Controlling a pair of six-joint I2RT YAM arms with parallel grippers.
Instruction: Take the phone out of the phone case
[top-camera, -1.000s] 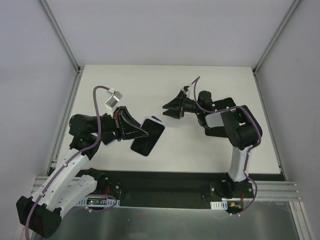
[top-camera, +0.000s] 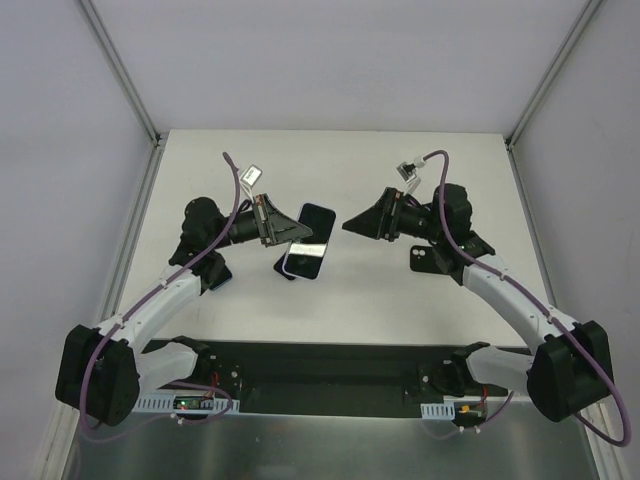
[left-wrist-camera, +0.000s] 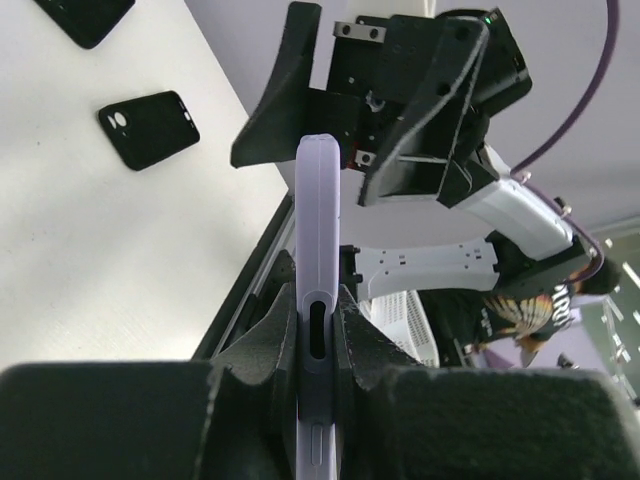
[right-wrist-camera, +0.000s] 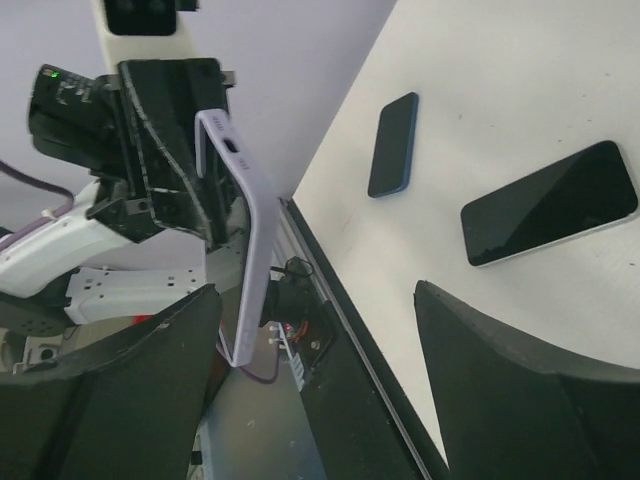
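Note:
The phone (top-camera: 317, 225) sits in a lilac case (right-wrist-camera: 262, 215), its dark screen showing in the top view with a bright reflection across it. My left gripper (top-camera: 296, 232) is shut on the cased phone and holds it above the table. Edge-on in the left wrist view, the case (left-wrist-camera: 318, 220) has a finger (left-wrist-camera: 260, 350) against it on either side. To the right of the phone, my right gripper (top-camera: 358, 226) stands open and apart from it; nothing is between its fingers in the right wrist view.
A silver-edged phone (right-wrist-camera: 550, 203) lies on the table, partly beneath the held one in the top view. A blue-edged phone (right-wrist-camera: 393, 145) is by the left arm. Below the right arm lies a black case (left-wrist-camera: 150, 130). The table's back (top-camera: 330, 160) is clear.
The left gripper and cased phone have moved right and upward in the top view, the phone turning more upright. The right arm has shifted right and forward, its gripper slightly lower in the picture.

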